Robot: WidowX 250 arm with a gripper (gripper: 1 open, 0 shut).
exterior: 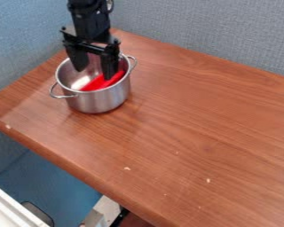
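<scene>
A steel pot (97, 102) with two loop handles stands on the wooden table near its left edge, toward the back. A red object (99, 82) lies inside it. My black gripper (92, 69) hangs over the pot from above, open, with its fingers reaching down inside the rim on either side, the right one by the red object. Whether either finger touches the red object cannot be told.
Bare wooden table (204, 142) fills the middle and right. Grey-blue padded walls stand behind and to the left. A white object (11, 208) sits low beyond the table's front-left edge.
</scene>
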